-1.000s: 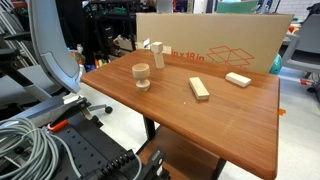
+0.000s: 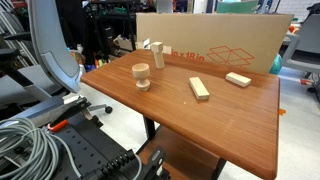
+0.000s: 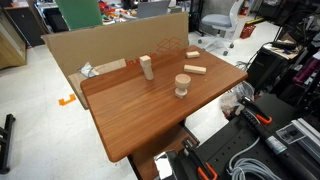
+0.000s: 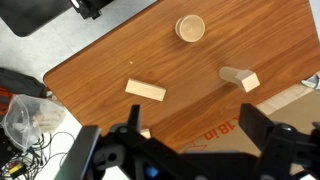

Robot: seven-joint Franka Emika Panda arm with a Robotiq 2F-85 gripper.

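A pale round wooden piece, cup-like (image 2: 141,76) stands upright on the brown table (image 2: 225,120). Behind it rises a taller pale block (image 2: 157,52). Two small flat blocks lie apart from each other: the nearer block (image 2: 200,90) and the farther block (image 2: 238,78). From above, in the wrist view, the round piece (image 4: 190,28), the tall block (image 4: 239,78) and a flat block (image 4: 146,89) are seen. My gripper is open high over the table, its dark fingers wide apart with nothing held between them.
A cardboard panel (image 2: 215,40) walls off the table's back edge. Cables (image 2: 30,150) lie coiled at the near left, beside the black base surface. In exterior view 2, the table's left end is bare.
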